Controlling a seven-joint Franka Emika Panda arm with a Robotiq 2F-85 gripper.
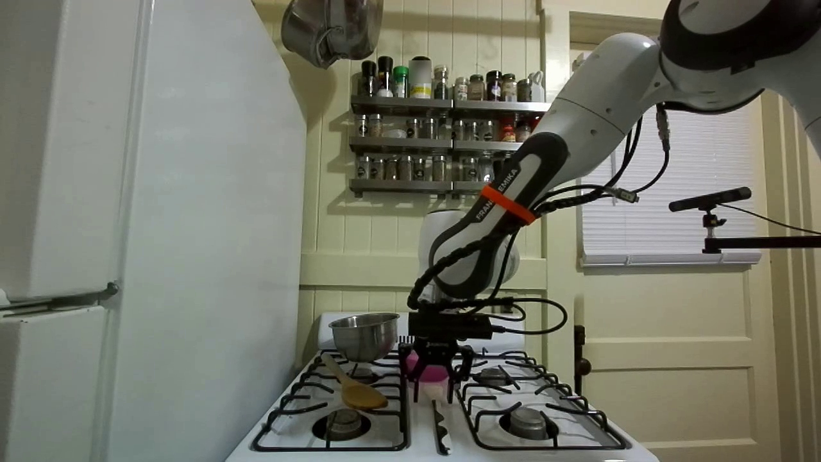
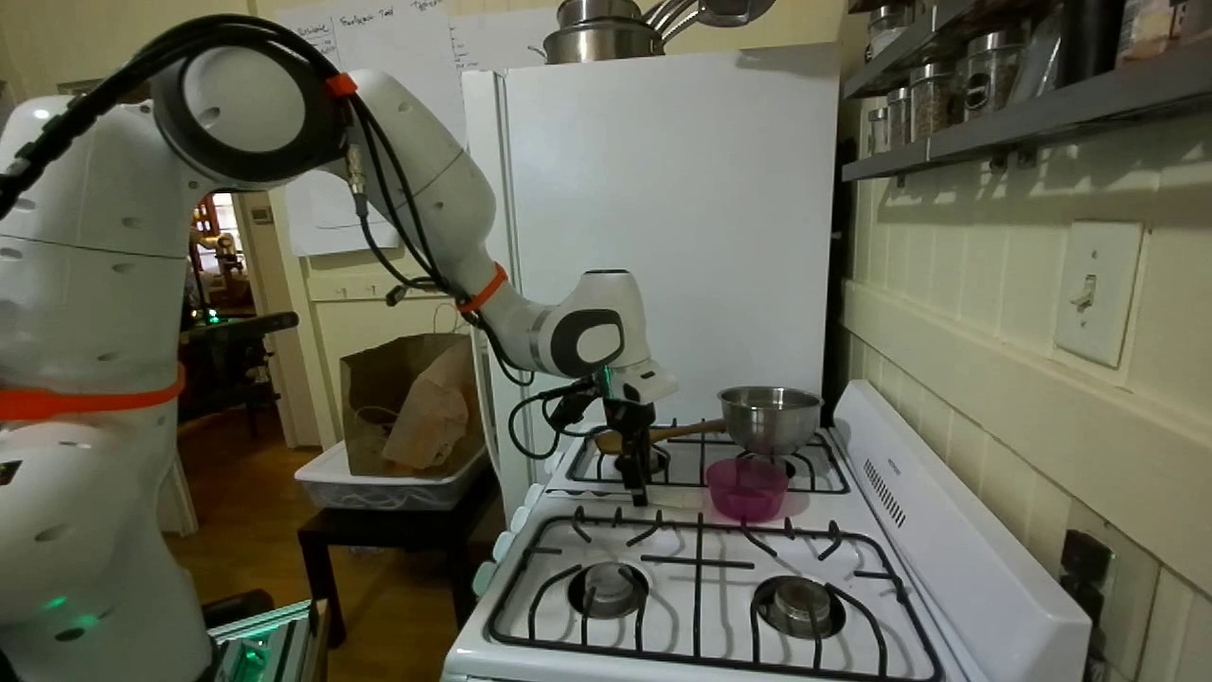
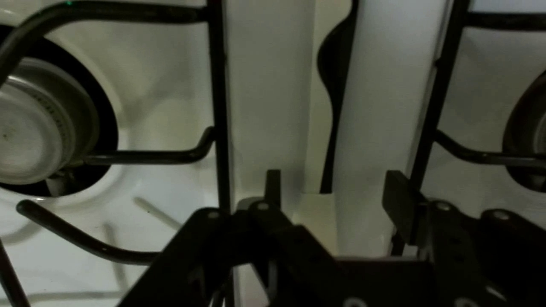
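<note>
A slim utensil with a pale flat end and a wavy black part lies lengthwise on the white strip between the two burner grates. My gripper points down over its pale end. In the wrist view, the gripper is partly open, its fingers apart on either side of the utensil, with nothing held. Whether the fingertips touch the stove cannot be told. Behind the gripper stands a pink bowl, partly hidden by the fingers in exterior view 1.
On the left grate are a wooden spoon and a steel bowl. Black grates flank the strip. The fridge rises at the left. Spice shelves hang on the back wall.
</note>
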